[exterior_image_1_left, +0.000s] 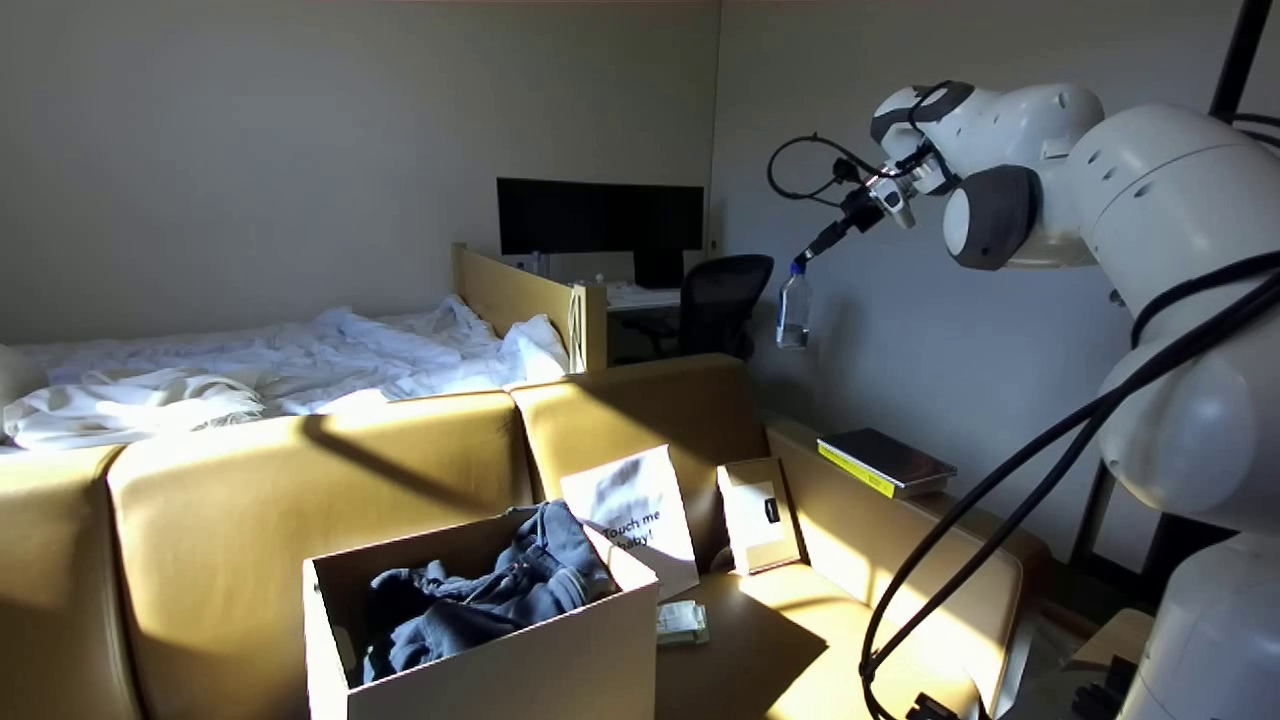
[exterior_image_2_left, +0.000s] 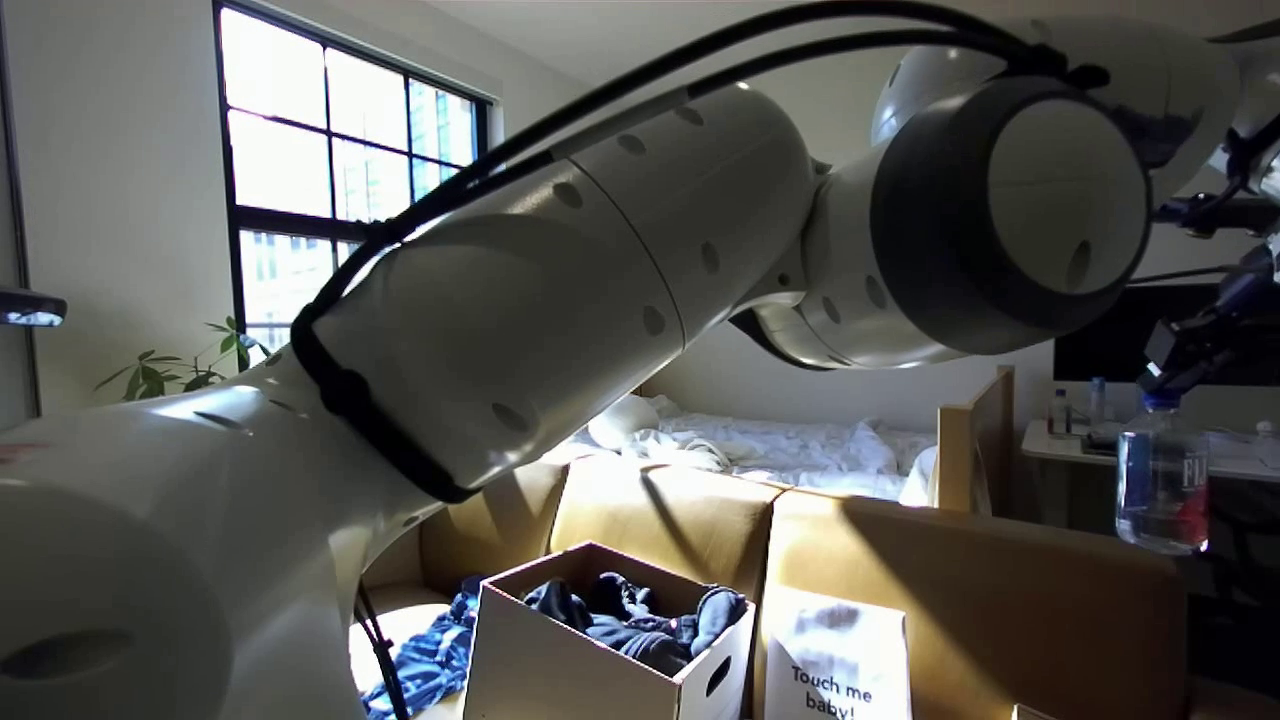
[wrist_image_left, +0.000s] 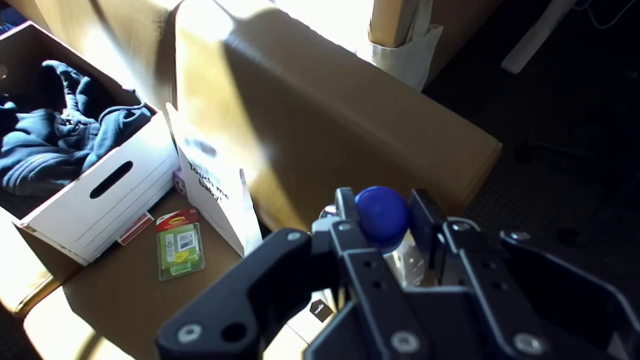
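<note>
A clear water bottle with a blue cap (wrist_image_left: 382, 216) hangs upright in the air, its cap pinched between the fingertips of my gripper. In exterior view 1 the bottle (exterior_image_1_left: 793, 314) is above the right part of the sofa, in front of the grey wall, with my gripper (exterior_image_1_left: 803, 259) at its top. Exterior view 2 shows the bottle (exterior_image_2_left: 1161, 480) at the right edge, some liquid inside and a printed label on its side. From the wrist camera only the cap and a little of the clear body can be seen.
On the tan sofa (exterior_image_1_left: 324, 480) stands an open white box (exterior_image_1_left: 504, 672) holding dark blue clothing (exterior_image_1_left: 480, 600). Beside it are a "Touch me baby!" card (exterior_image_1_left: 636, 516), a green-and-red package (wrist_image_left: 180, 245) and a small framed panel (exterior_image_1_left: 758, 516). A dark book (exterior_image_1_left: 888, 456) lies on the armrest.
</note>
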